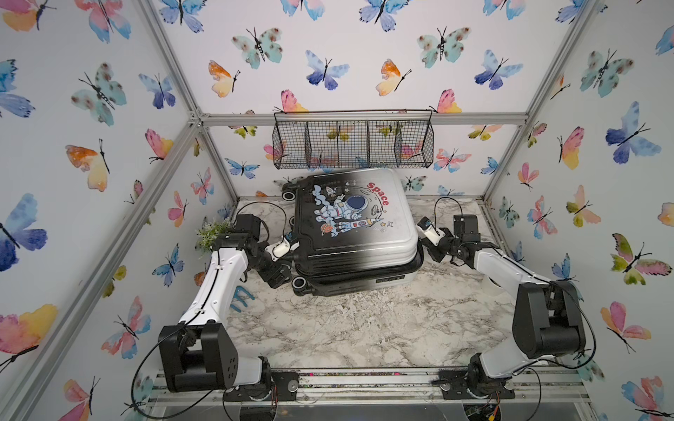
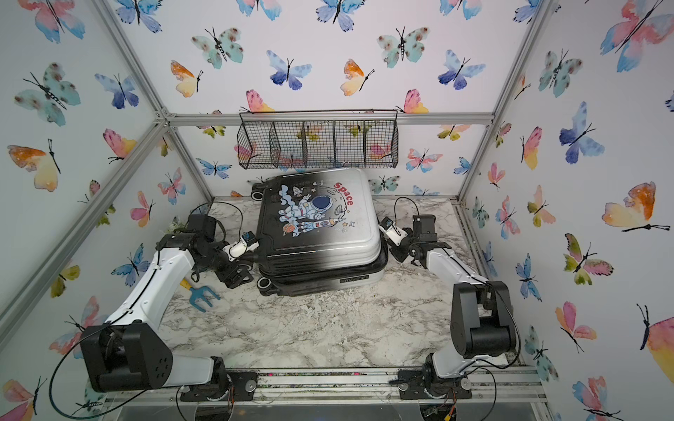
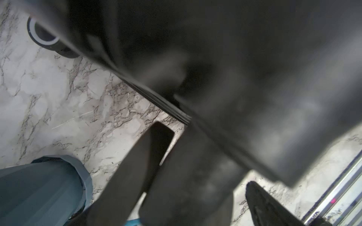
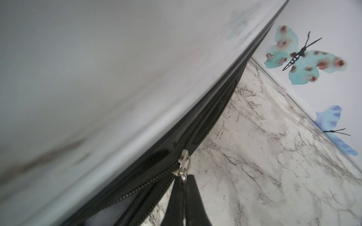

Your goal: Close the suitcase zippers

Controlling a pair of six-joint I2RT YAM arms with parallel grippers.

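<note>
The black-to-silver suitcase [image 1: 354, 217] with an astronaut print lies flat, its lid resting over the base. At its right side my right gripper is shut on the thin metal zipper pull [image 4: 184, 162]. Beyond the slider the zipper teeth [image 4: 207, 114] run joined; on the near side the two tooth rows [image 4: 145, 184] spread apart. My left gripper [image 1: 286, 271] stands open at the suitcase's left side, near the front wheel [image 1: 300, 283]. One dark left finger [image 3: 147, 162] shows beside the black shell; no zipper pull can be made out there.
A blue fork-shaped tool [image 2: 202, 297] lies on the table at the left. A grey-blue pot [image 3: 45, 188] stands near the left gripper. The wire basket [image 1: 353, 144] hangs behind the suitcase. In front, the marbled table [image 1: 372, 333] is clear.
</note>
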